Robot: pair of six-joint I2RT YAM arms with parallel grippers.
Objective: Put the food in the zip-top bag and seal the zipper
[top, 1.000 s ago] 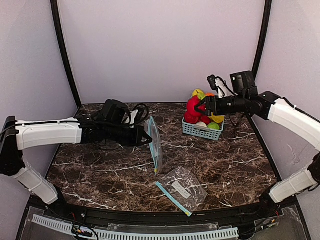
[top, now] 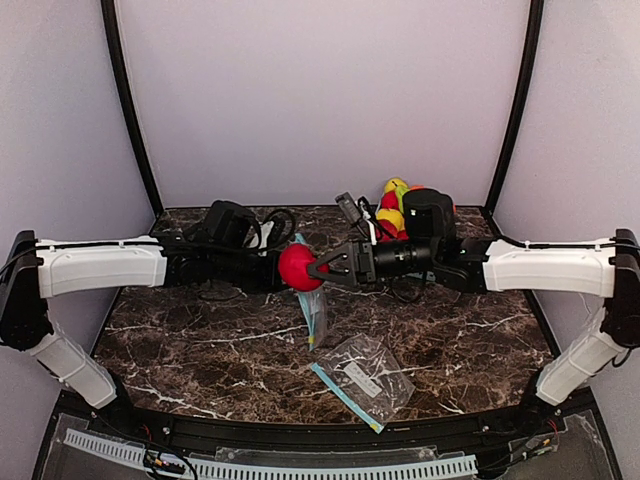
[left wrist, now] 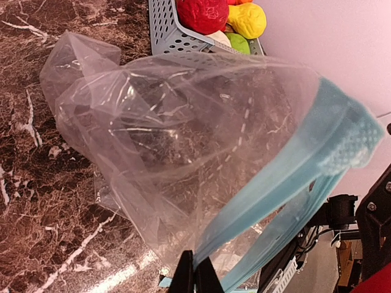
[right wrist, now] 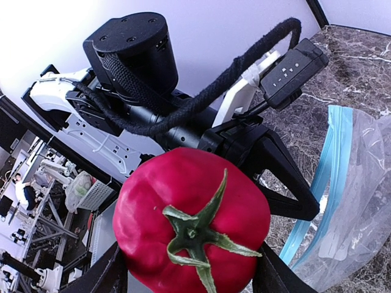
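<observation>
My right gripper [top: 340, 268] is shut on a red tomato [right wrist: 146, 220] with a green calyx, held at the centre, just beside the upright zip bag [top: 316, 320]. My left gripper is shut on the blue-zippered edge of that bag, whose clear body [left wrist: 153, 128] fills much of the left wrist view, its top partly open. In the right wrist view the bag [right wrist: 360, 201] is to the right of the tomato, behind it.
A grey basket [left wrist: 162, 36] of colourful food stands at the back right, partly hidden by the right arm in the top view. A second flat bag [top: 365, 385] lies at the front centre. The marble table's left front is clear.
My right gripper has carried the tomato from above the basket leftward and down to the held bag. The left arm has stayed almost still.
</observation>
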